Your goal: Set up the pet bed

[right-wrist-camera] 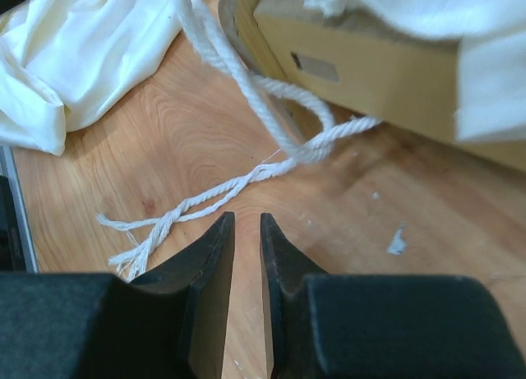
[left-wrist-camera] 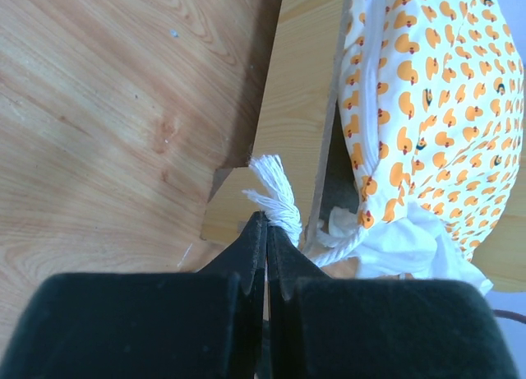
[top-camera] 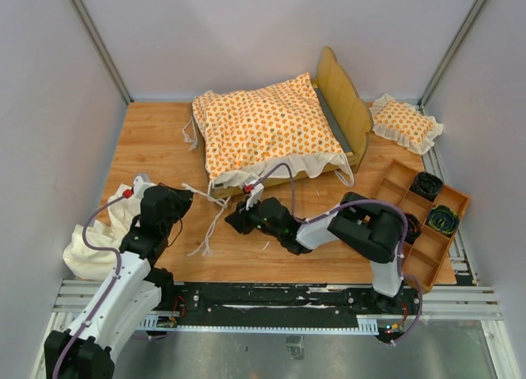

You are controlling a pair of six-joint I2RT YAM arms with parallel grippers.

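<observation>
The pet bed's duck-print cushion [top-camera: 261, 128] with white ruffle lies in a light wooden frame [right-wrist-camera: 366, 71] with a yellow back board [top-camera: 345, 103]. At its front-left, white cords [right-wrist-camera: 205, 196] trail on the table. My left gripper is shut at a frayed white cord end [left-wrist-camera: 278, 194], which appears pinched at its tips. My right gripper stands part open below the front-left corner, nothing between its fingers, with a cord loop just above it.
A small ruffled pillow [top-camera: 403, 121] lies at the back right. A wooden compartment box [top-camera: 419, 223] with coils stands at the right. White cloth [top-camera: 90, 251] lies at the left. The front middle of the table is fairly clear.
</observation>
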